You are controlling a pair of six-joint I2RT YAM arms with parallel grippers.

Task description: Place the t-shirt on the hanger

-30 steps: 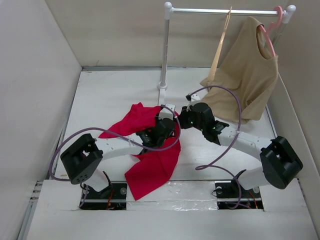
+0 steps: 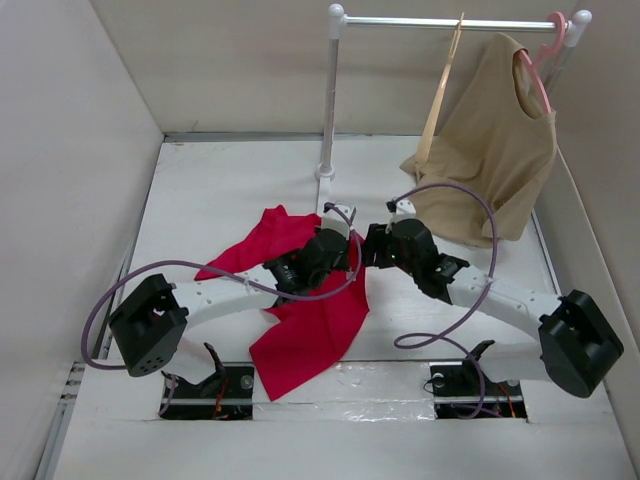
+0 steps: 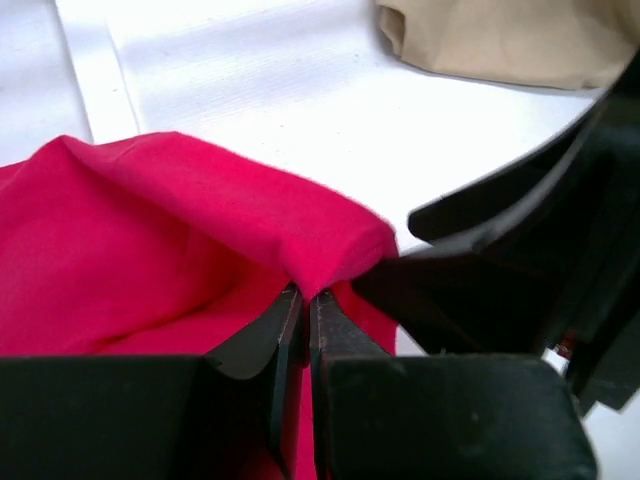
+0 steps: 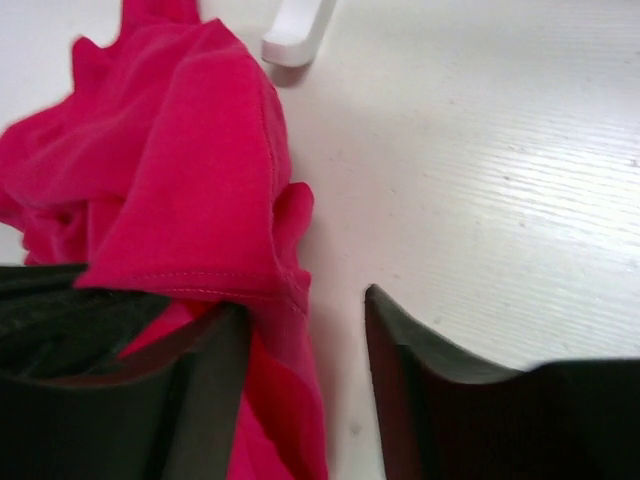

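Observation:
The red t shirt [image 2: 308, 345] lies bunched on the white floor. My left gripper is shut on a raised fold of it, seen in the left wrist view. My right gripper is beside that fold in the right wrist view, part open with the red cloth's edge between its blurred fingers; whether it grips the cloth cannot be told. In the top view both grippers meet over the shirt's upper right part. A pale wooden hanger [image 2: 437, 95] hangs on the rail [image 2: 400, 20].
A tan garment [image 2: 490, 150] on a pink hanger [image 2: 540, 85] hangs at the right of the rail. The rack's post [image 2: 329, 110] stands behind the shirt. Bare floor lies left of the shirt and below the tan garment.
My right arm has shifted toward the front right, and its gripper sits slightly lower in the top view. The left gripper and the shirt's fold have moved slightly right.

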